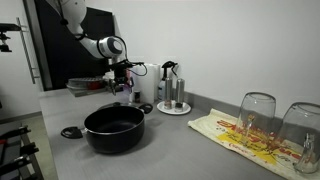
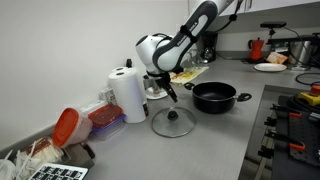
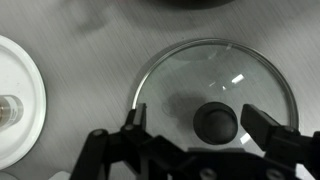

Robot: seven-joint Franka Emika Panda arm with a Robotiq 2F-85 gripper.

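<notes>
A glass lid (image 2: pixel 174 122) with a black knob (image 2: pixel 172 114) lies flat on the grey table. In the wrist view the lid (image 3: pixel 170 90) fills the middle, and its knob (image 3: pixel 215 123) shows between and just beyond my spread fingers. My gripper is open above the lid, holding nothing. From the second exterior view, my gripper (image 2: pixel 169 93) hangs over the lid's far side, apart from it. A black two-handled pot (image 1: pixel 114 130) stands on the table beside the lid, uncovered and empty as far as shows.
A white plate (image 3: pixel 20 95) with bottles is close to the lid. A paper towel roll (image 2: pixel 127 97) and colored containers (image 2: pixel 71 127) line the wall side. Upturned glasses (image 1: pixel 256 115) stand on a yellow-white cloth (image 1: pixel 215 126). Bare table (image 2: pixel 215 150) lies in front.
</notes>
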